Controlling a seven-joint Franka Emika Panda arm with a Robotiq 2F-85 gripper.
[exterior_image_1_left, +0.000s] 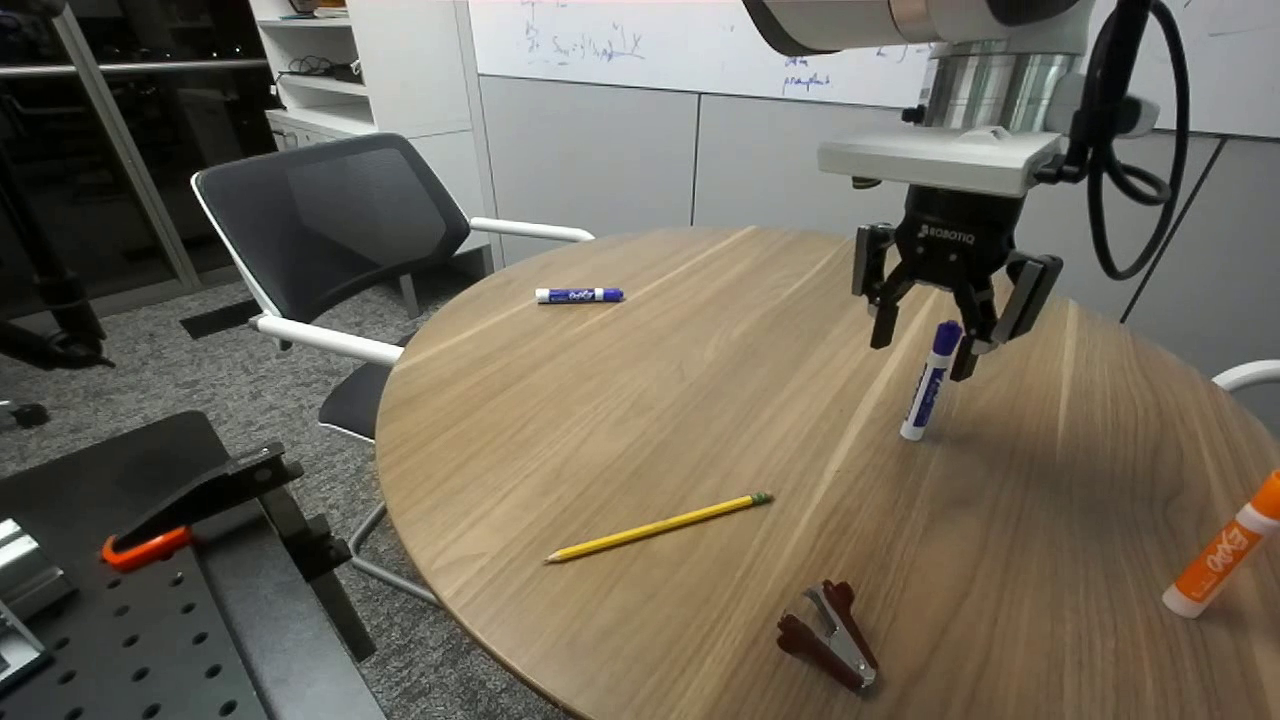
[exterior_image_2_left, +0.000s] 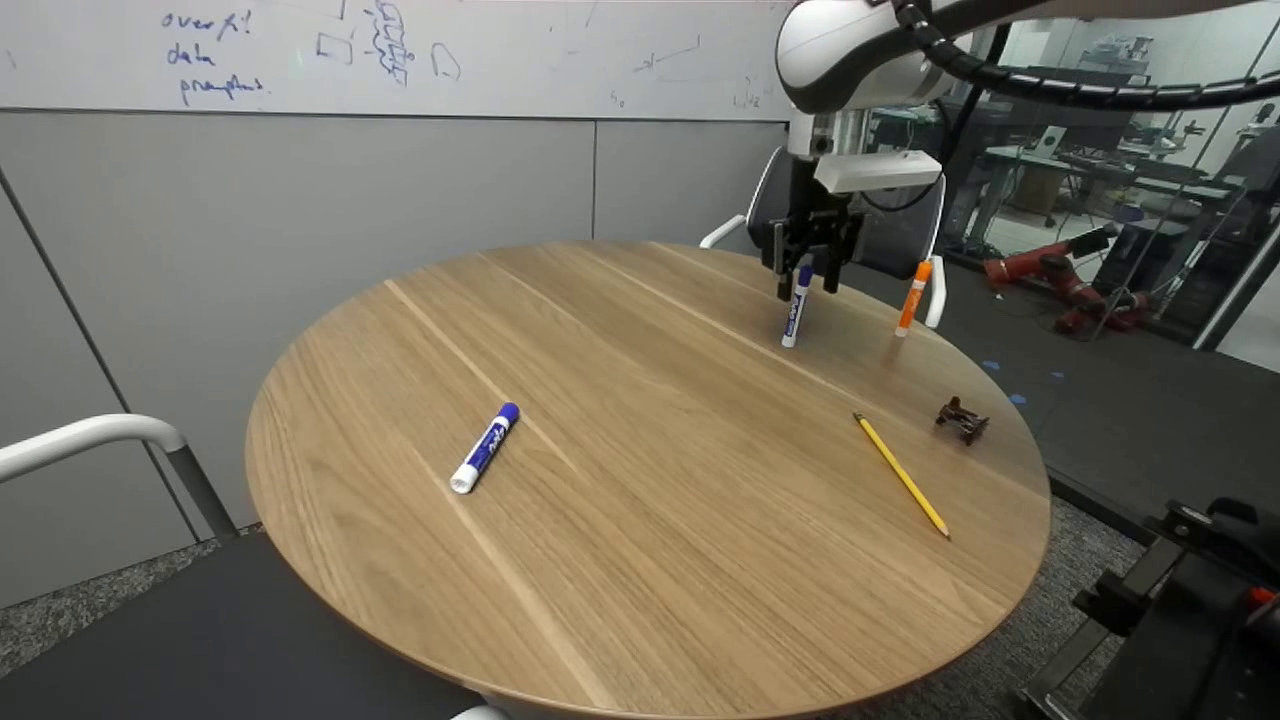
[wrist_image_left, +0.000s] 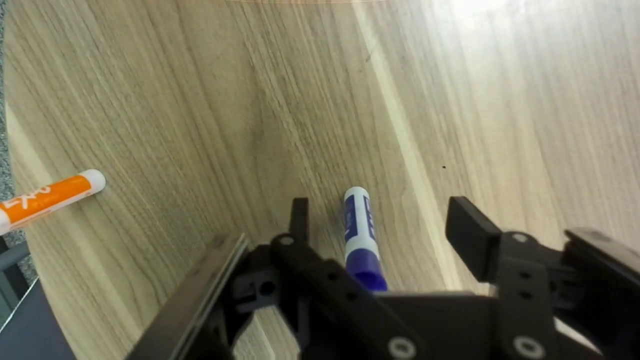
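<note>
A blue-capped marker stands on end on the round wooden table, cap up. Around its upper end is my gripper, pointing down and partly open. From the wrist, the marker shows in the gap between the fingertips, closer to the left one, with clear space on the right. Neither finger visibly grips it. In exterior view 2 the gripper has the marker's cap between its fingers, and the white end reaches the table.
An orange marker stands upright near the edge. A second blue marker lies flat across the table. A yellow pencil and a brown staple remover also lie there. The middle of the tabletop is clear.
</note>
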